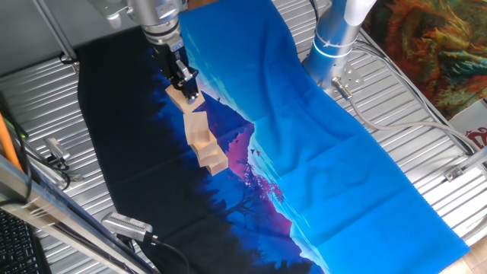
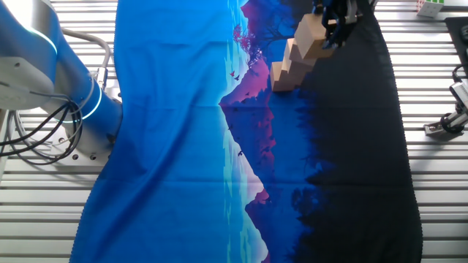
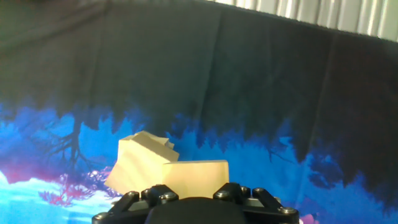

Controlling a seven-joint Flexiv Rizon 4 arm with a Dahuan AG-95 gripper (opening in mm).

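My gripper (image 1: 190, 97) points down at a light wooden block (image 1: 175, 94) at the upper end of a row of similar blocks. Its fingers are drawn in at the block and are shut on it. In the wrist view this block (image 3: 198, 176) rises between and behind the fingertips, whose contact surfaces are hidden. The other wooden blocks (image 1: 196, 124) form a stepped row, close by its lower corner. From the opposite side, the gripper shows at the top edge, beside the block it holds.
A creased blue and black cloth (image 1: 319, 167) covers the slatted metal table. Its blue side is largely clear. My own arm's base or column (image 1: 332, 49) stands at the upper right. A camera-like device (image 1: 127, 226) lies at the lower left.
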